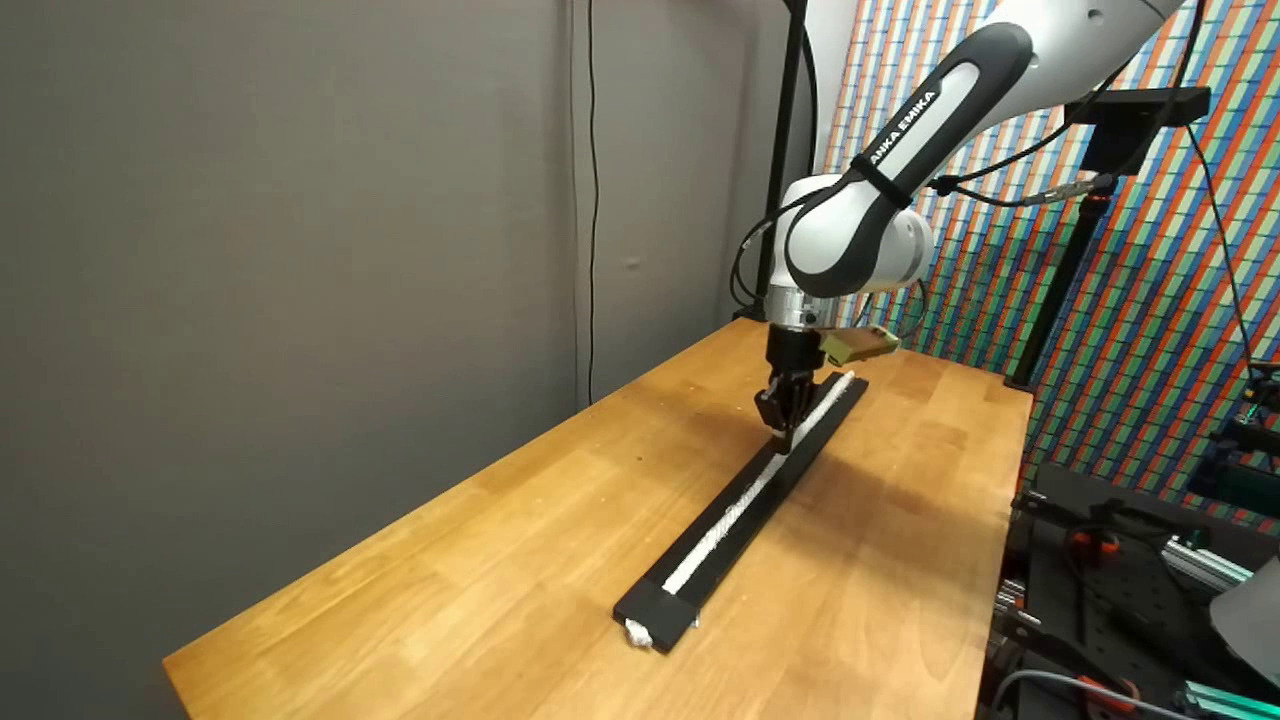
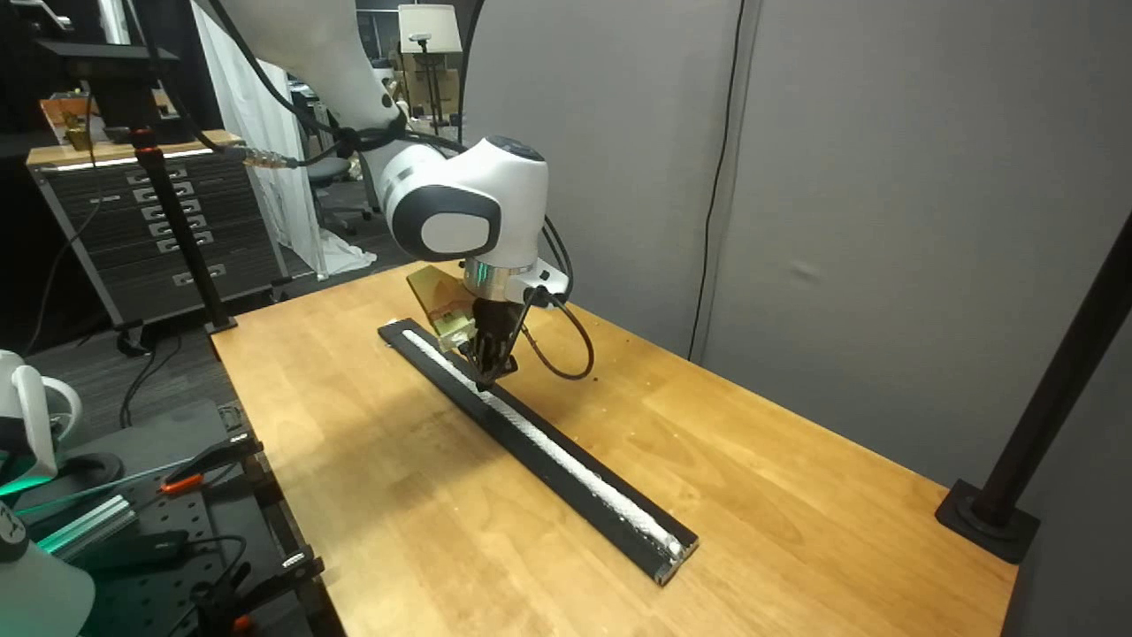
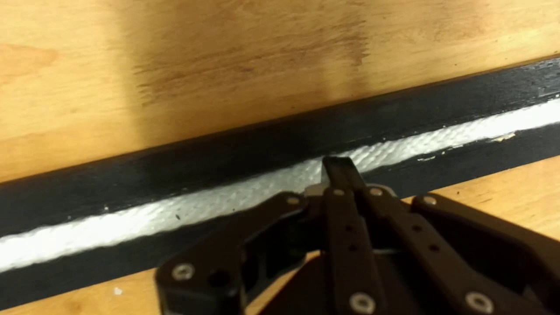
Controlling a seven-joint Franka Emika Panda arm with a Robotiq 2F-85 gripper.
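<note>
A long black board (image 1: pixel 734 534) lies on the wooden table, with a white rope (image 1: pixel 720 524) running along its middle. In exterior view 2 the rope (image 2: pixel 573 465) stretches lengthwise from near one end of the board (image 2: pixel 520 458) to the other. My gripper (image 1: pixel 783 446) points down over the board, its tips at the rope about midway to the far end. From the wrist, the shut fingers (image 3: pixel 341 170) meet over the rope (image 3: pixel 231 198), and nothing shows between them. Whether the tips press on the rope or stop just above it, I cannot tell.
Bare tabletop (image 1: pixel 480 576) surrounds the board on both sides. A grey wall panel (image 2: pixel 902 255) stands along one long edge of the table, with a black post (image 2: pixel 1019 425) near the corner. Beyond the opposite edge sit tools and equipment (image 2: pixel 159 541).
</note>
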